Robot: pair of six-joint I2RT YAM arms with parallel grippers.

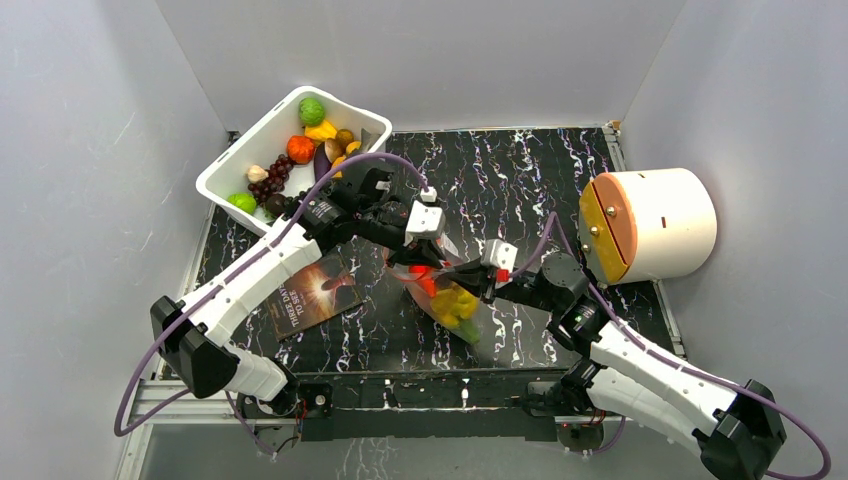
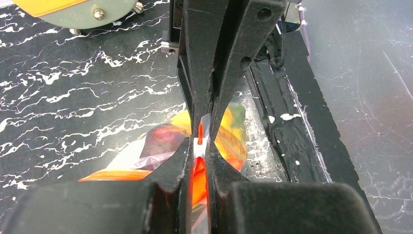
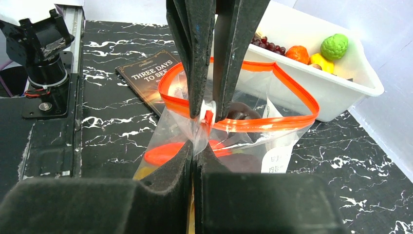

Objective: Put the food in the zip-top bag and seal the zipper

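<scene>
The zip top bag (image 1: 450,320) holds red, yellow and green food; in the right wrist view its orange zipper rim (image 3: 263,124) loops open. My left gripper is shut on the white zipper slider at the bag's top edge. My right gripper is shut on the clear plastic just below the slider, facing the left one's fingertips, which meet at the slider (image 3: 207,113).
A white bin (image 1: 230,165) of food stands at back left. A book (image 1: 310,295) lies left of the bag. A cylindrical cream container (image 1: 660,225) stands at the right. The back middle of the marble top is clear.
</scene>
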